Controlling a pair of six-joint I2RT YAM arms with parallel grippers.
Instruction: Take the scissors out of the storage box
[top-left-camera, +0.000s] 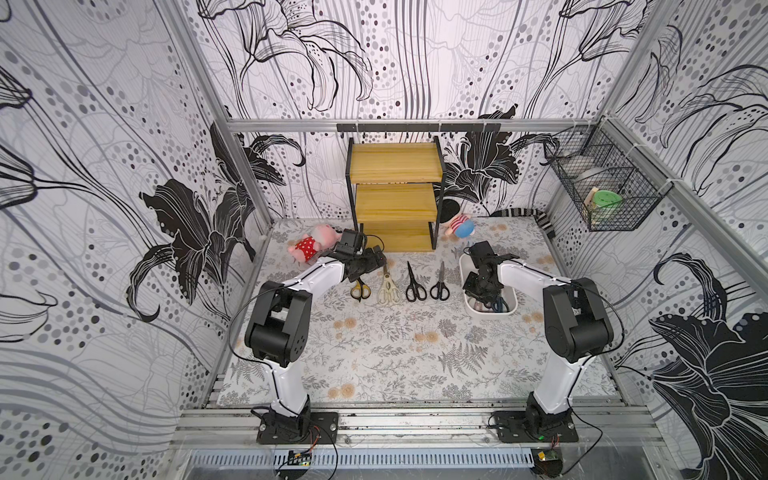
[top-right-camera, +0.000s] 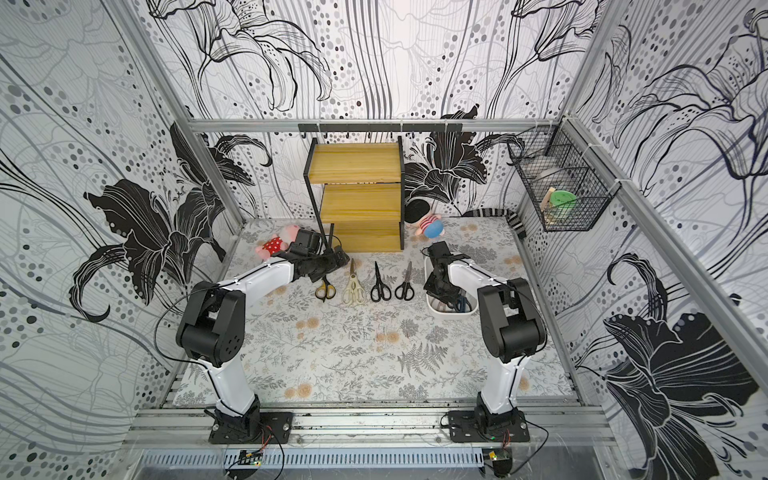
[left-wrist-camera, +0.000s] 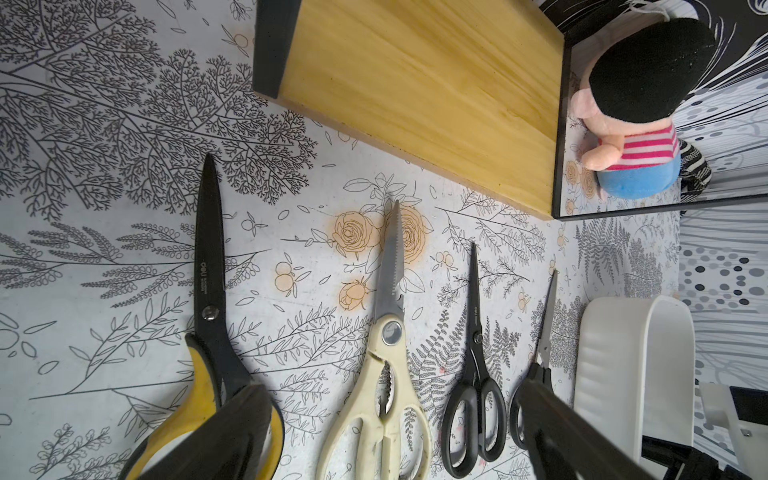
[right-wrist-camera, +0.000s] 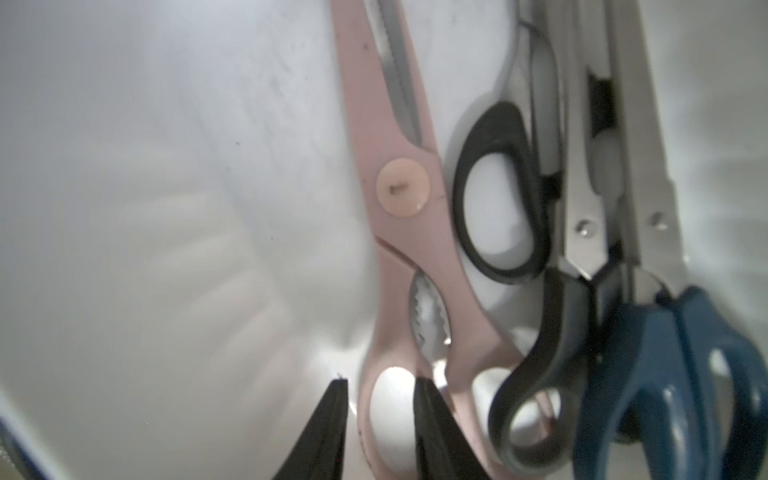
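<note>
The white storage box (top-left-camera: 505, 308) holds pink scissors (right-wrist-camera: 408, 232), black-handled scissors (right-wrist-camera: 552, 336) and blue-handled scissors (right-wrist-camera: 640, 368). My right gripper is down over the box, open, its fingertips by the pink scissors' left loop. My left gripper (top-left-camera: 369, 260) hangs above a row of scissors on the table: yellow-black (left-wrist-camera: 209, 304), cream (left-wrist-camera: 372, 376), and two black pairs (left-wrist-camera: 464, 424). Its fingers are dark blurs at the bottom of the left wrist view, so its state is unclear.
A three-tier wooden shelf (top-left-camera: 396, 160) stands at the back centre, with plush toys (top-left-camera: 308, 248) either side. A wire basket (top-left-camera: 604, 216) hangs on the right. The front of the table is clear.
</note>
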